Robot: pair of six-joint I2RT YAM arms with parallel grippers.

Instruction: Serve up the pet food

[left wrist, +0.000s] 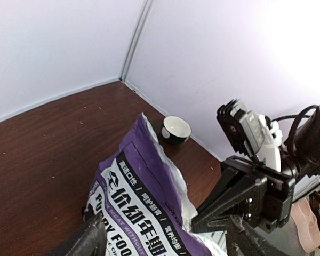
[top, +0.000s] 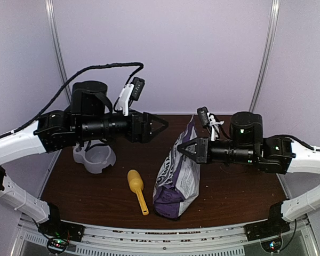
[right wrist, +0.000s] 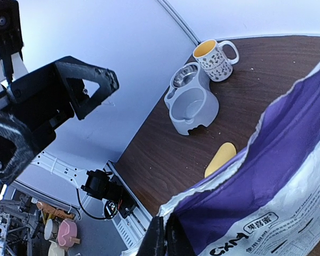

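Note:
The purple-and-white puppy food bag (top: 175,181) stands leaning near the table's middle, with my right gripper (top: 184,150) shut on its top edge, as both wrist views show. My left gripper (top: 157,128) is open in the air above and left of the bag, nothing between its fingers. A yellow scoop (top: 136,184) lies left of the bag. The grey pet bowl holder (right wrist: 193,106) stands on the left of the table, partly under the left arm in the top view, with a steel bowl (right wrist: 184,74) in it.
A patterned mug (right wrist: 212,60) stands beside the bowl holder. A small white-and-dark bowl (left wrist: 176,129) stands at the back right, seen in the left wrist view. The wooden table (top: 240,197) is clear at the front right.

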